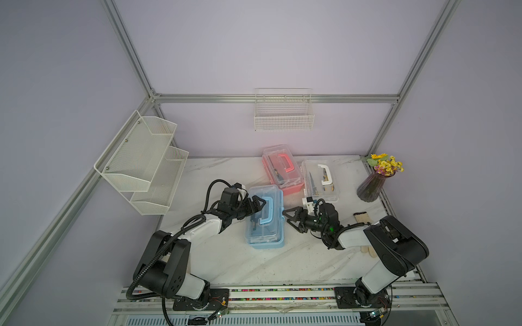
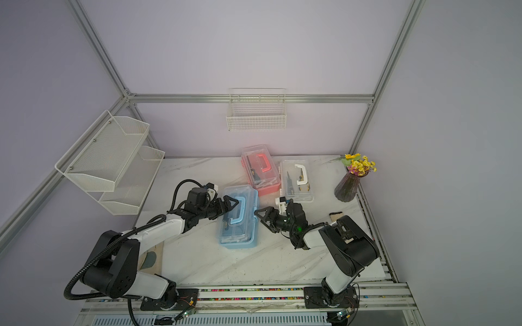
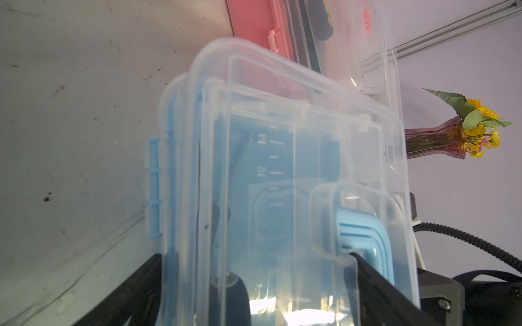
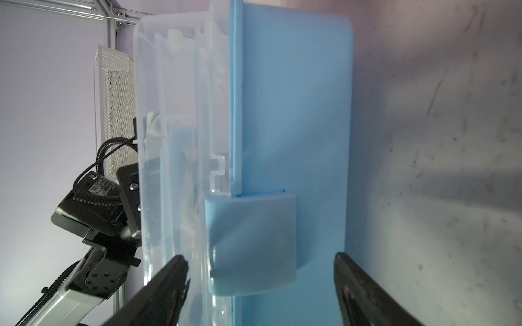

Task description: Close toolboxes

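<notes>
The blue toolbox (image 1: pixel 265 231) lies at centre with its clear lid down. My open left gripper (image 1: pixel 257 204) is over its left part; in the left wrist view, fingers (image 3: pixel 138 296) straddle the lid's end. My open right gripper (image 1: pixel 290 217) is at its right side; in the right wrist view a blue latch (image 4: pixel 251 243) sits between the fingers, apparently not gripped. A pink toolbox (image 1: pixel 282 168) and a clear toolbox (image 1: pixel 318 182) with white handle lie behind, both lidded.
A vase with flowers (image 1: pixel 371 187) stands at the back right. A glove (image 1: pixel 365 220) lies behind the right arm. Wire baskets (image 1: pixel 141 163) hang on the walls. The table's front middle is clear.
</notes>
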